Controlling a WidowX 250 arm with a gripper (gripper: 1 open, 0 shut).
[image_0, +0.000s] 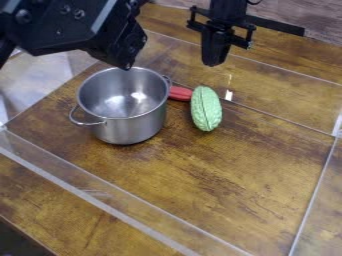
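A steel pot (120, 120) with side handles stands left of centre on the wooden table. To its right lies a pale green leafy vegetable toy (206, 108), and a small red object (179, 93) lies between the two. A black gripper (215, 50) hangs at the top centre, above and behind these things; its fingers are small and dark, and nothing shows held in them.
A large black arm part (74, 25) covers the top left, hiding what is behind it. Clear plastic edging runs along the table's sides. The right and front of the wooden surface (247, 190) are bare.
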